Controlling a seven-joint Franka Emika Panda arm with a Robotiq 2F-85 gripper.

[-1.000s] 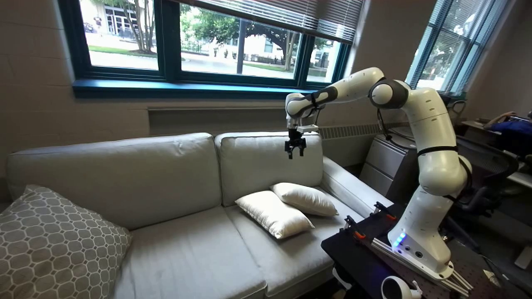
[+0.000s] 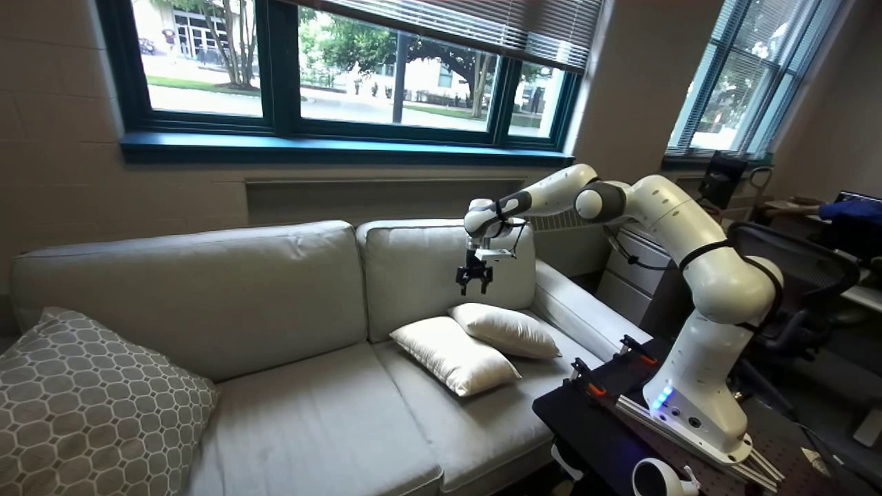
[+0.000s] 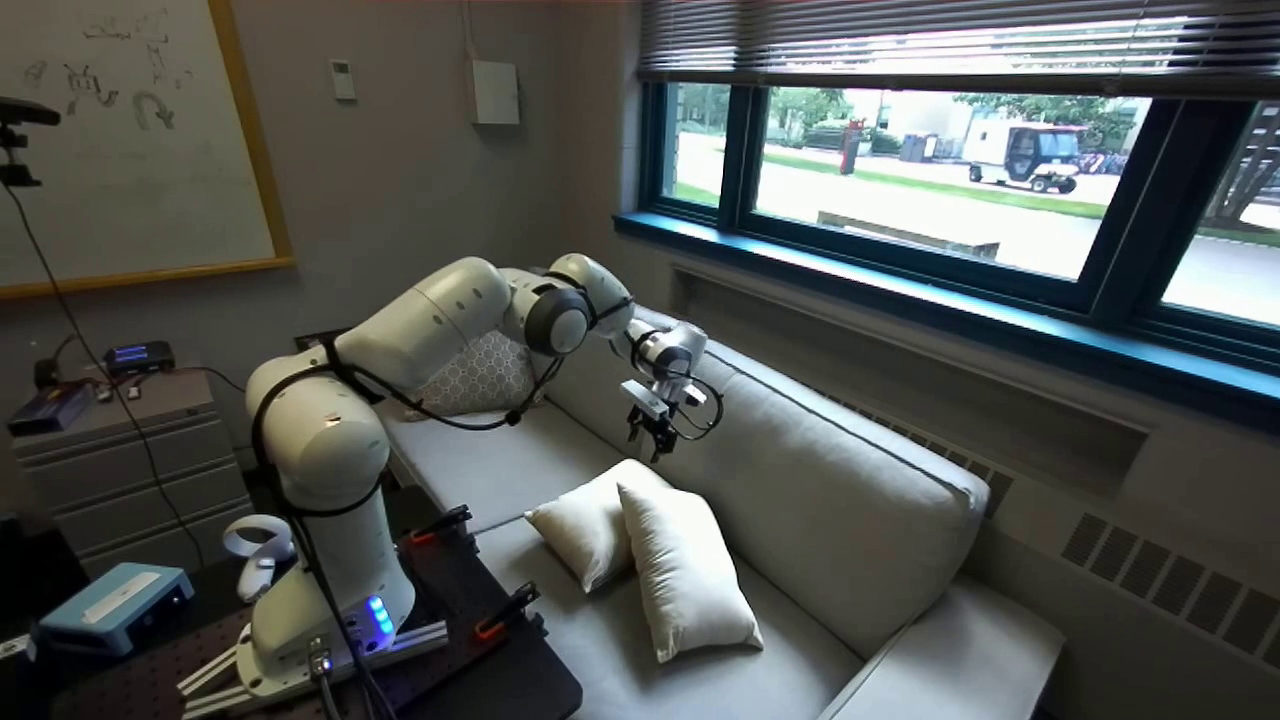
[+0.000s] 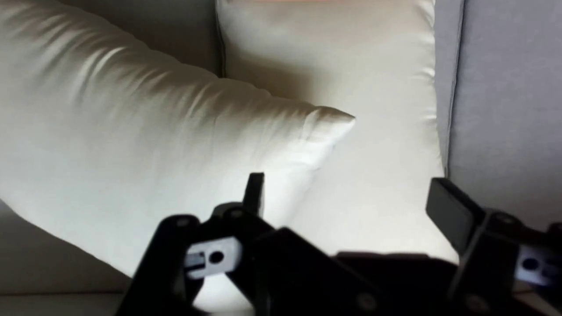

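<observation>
Two plain cream pillows lie on the sofa's right seat in exterior view 1. The rear pillow overlaps the front pillow point(image 2: 454, 355). My gripper point(image 2: 473, 290) hangs above them, pointing down, open and empty. Exterior view 2 shows the gripper point(image 3: 644, 448) over the pillows' end near the backrest. In the wrist view, one pillow point(image 4: 142, 137) reaches in from the left with its pointed corner over the other pillow point(image 4: 379, 137). The spread fingers point(image 4: 457, 213) stand in front of both, apart from the fabric as the exterior views show.
A patterned grey pillow point(image 2: 99, 405) leans at the sofa's left end. The sofa backrest point(image 2: 207, 297) stands behind the gripper, and a padded armrest point(image 2: 587, 310) bounds the right side. Clamps point(image 2: 588, 377) sit on the dark table's edge. The left seat's middle is free.
My gripper has come down and slightly left in exterior view 1, closer to the pillows. The arm has bent lower. The pillows have stayed put.
</observation>
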